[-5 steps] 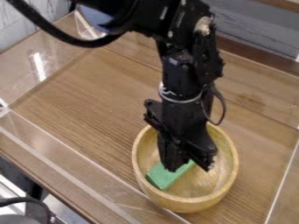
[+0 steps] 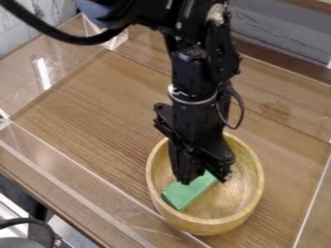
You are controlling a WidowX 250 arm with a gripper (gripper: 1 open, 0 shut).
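Observation:
A round pale-yellow bowl sits on the wooden table, with a flat green block lying inside it on the left. My black gripper is over the bowl, its fingertips just above and behind the green block. It is shut, with nothing visible between its fingers; the arm hides the back of the bowl.
The wooden table is clear to the left of and behind the bowl. A white edge runs along the upper left, and dark cables and clutter lie past the table's edge at the lower left.
My gripper has shifted slightly left and up over the bowl. The bowl and green block stay in place.

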